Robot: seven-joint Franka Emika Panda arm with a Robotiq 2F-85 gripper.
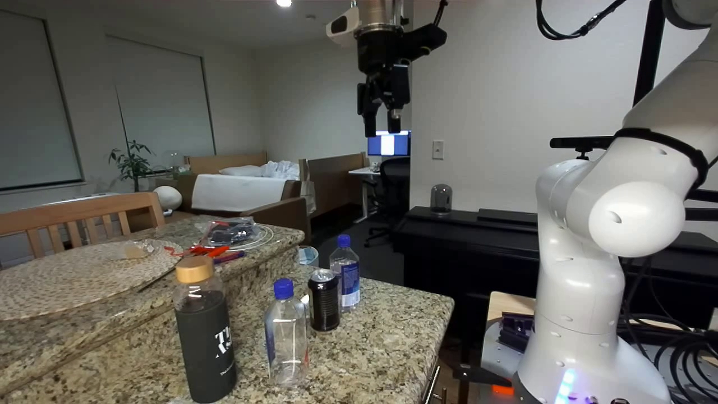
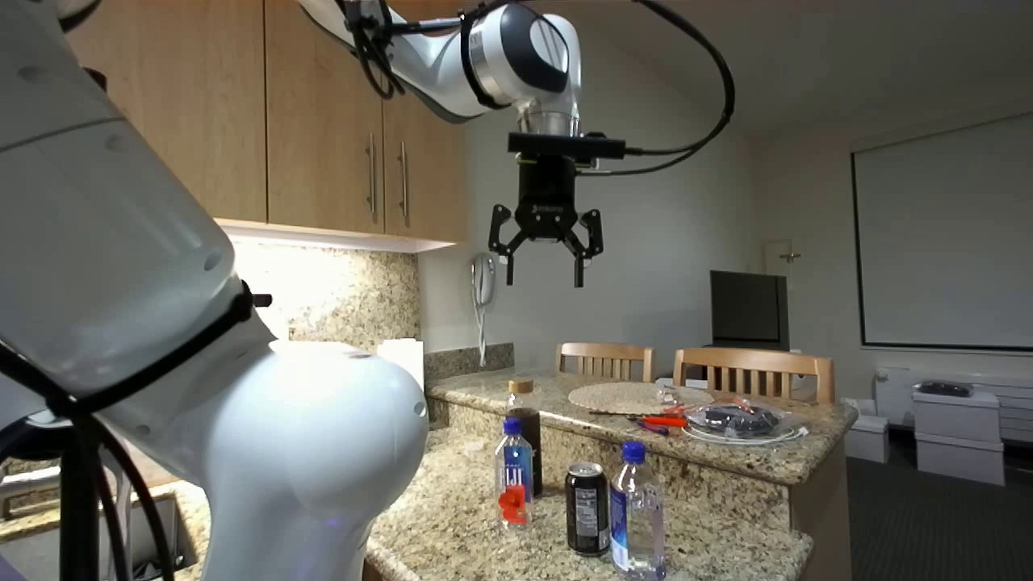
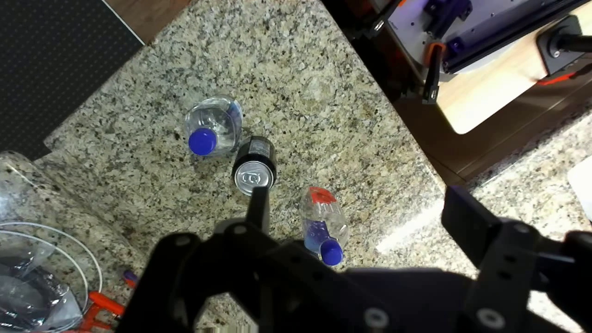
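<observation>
High above the counter hangs my gripper (image 2: 544, 273), its two fingers spread wide with nothing between them. Below it on the granite stand two clear bottles with blue caps and a black can (image 2: 587, 508). One bottle (image 2: 638, 513) is right beside the can; the other bottle (image 2: 514, 466), with a red mark low on its side, stands a short way off on the can's opposite side. A dark flask (image 1: 205, 336) with a wooden lid is near the raised ledge. In the wrist view the can (image 3: 255, 166) and the red-marked bottle (image 3: 324, 222) appear near my fingers, far below them.
The raised ledge carries a round woven mat (image 1: 87, 272), a bagged cable bundle (image 2: 741, 421) and red-handled tools (image 2: 668, 420). Bare granite (image 3: 316, 94) lies between the bottles and the counter's edge. Wooden cabinets (image 2: 324, 126) hang behind the arm.
</observation>
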